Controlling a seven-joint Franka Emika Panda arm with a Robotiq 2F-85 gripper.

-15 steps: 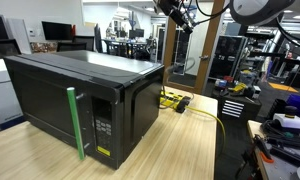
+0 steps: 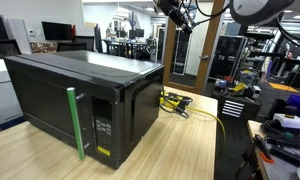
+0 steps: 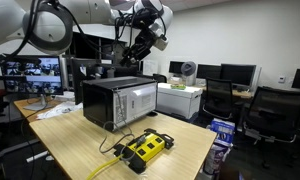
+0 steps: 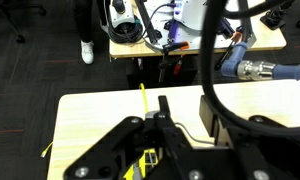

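Note:
A black microwave (image 2: 106, 125) stands on the wooden table, a green strip (image 2: 75, 123) upright along its front. Exterior view 2 shows the microwave's (image 3: 108, 103) side and back. Beside it lies a yellow power strip (image 3: 146, 151) with dark plugs and cables. High over the table, well clear of the microwave, is my gripper (image 2: 180, 22). In the wrist view, its dark fingers stand partly open, with no held object visible. Part of the yellow power strip (image 4: 149, 158) shows far below, partly hidden by the gripper.
A yellow cable (image 2: 220, 125) hangs over the table edge. The table's (image 2: 180, 150) front portion is clear. A black cable (image 4: 214, 70) loops close to the wrist camera. Another bench (image 4: 260, 37) with tools stands beyond the table; office chairs (image 3: 275, 105) are farther away.

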